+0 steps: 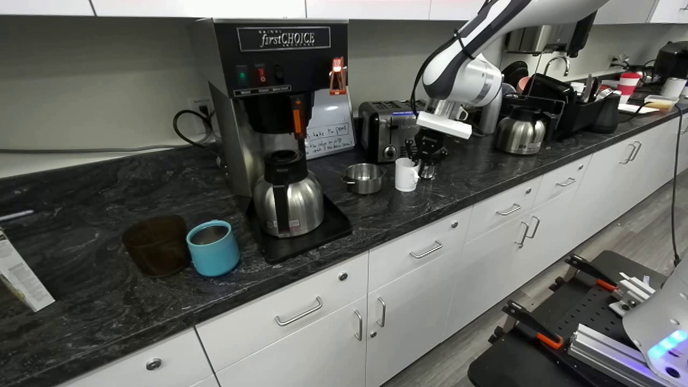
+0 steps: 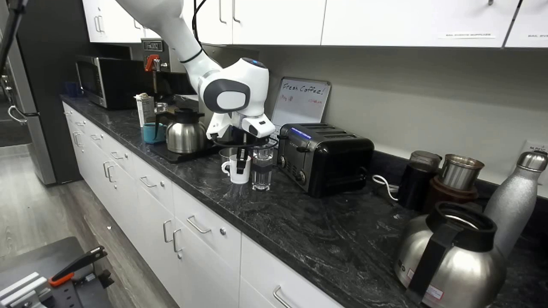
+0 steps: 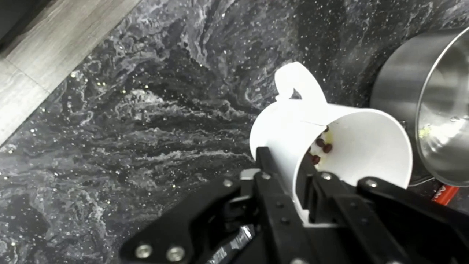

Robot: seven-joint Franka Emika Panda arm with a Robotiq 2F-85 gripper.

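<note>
A white mug (image 3: 281, 127) stands on the dark counter, with several dark red bits and something yellow at its bottom. My gripper points down over its rim: one finger lies outside the wall, the other inside the cup. The fingers are shut on the mug's thin wall. In exterior view 2 a dark finger (image 2: 241, 163) crosses the front of the mug (image 2: 237, 173), whose handle points left. From exterior view 1, the gripper (image 1: 417, 153) is at the top right of the mug (image 1: 406, 177). Whether the mug's base touches the counter I cannot tell.
A steel pot (image 1: 364, 178) sits close beside the mug. A clear glass (image 2: 262, 177) stands on its other side, near the toaster (image 2: 329, 159). Farther left are the coffee maker's carafe (image 1: 293, 200) and a teal mug (image 1: 214, 251). Counter in front is clear.
</note>
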